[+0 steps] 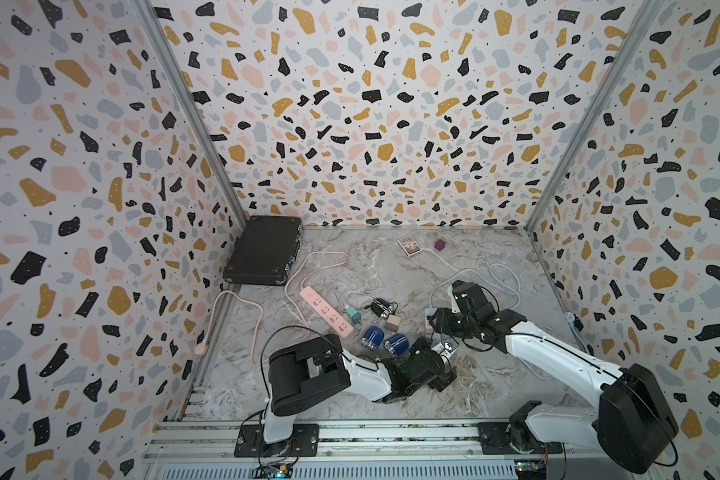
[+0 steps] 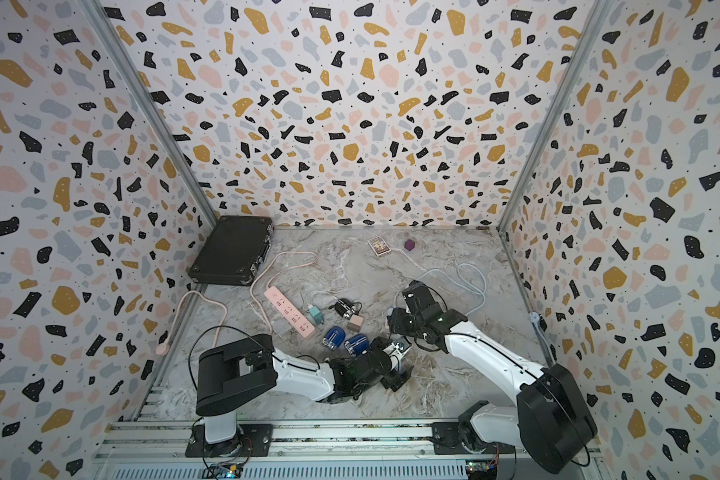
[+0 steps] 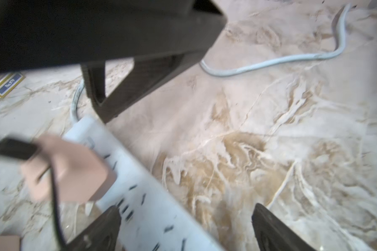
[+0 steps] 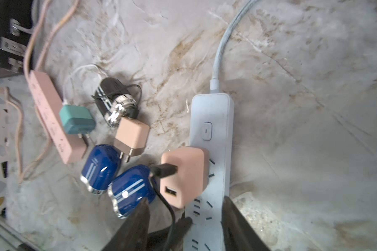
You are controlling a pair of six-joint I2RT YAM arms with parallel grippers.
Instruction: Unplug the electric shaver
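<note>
A pale blue power strip point(image 4: 211, 113) lies at the centre right of the table. A peach adapter point(image 4: 182, 175) with a black cable sits over its sockets, overhanging one long edge; whether its prongs are seated is hidden. In the left wrist view the same adapter point(image 3: 67, 171) looks blurred beside the strip point(image 3: 150, 196). My left gripper stands open low over the near part of the strip. Over the strip too, my right gripper is open, its fingers apart. Which item is the shaver I cannot tell; a black, silver-headed device point(image 4: 117, 100) lies to the left.
A pink power strip point(image 1: 326, 310), a teal adapter point(image 1: 352, 313), a loose peach adapter point(image 1: 393, 322) and two blue objects point(image 1: 397, 344) crowd the left side. A black case point(image 1: 264, 249) stands at the back left. The back middle is mostly clear.
</note>
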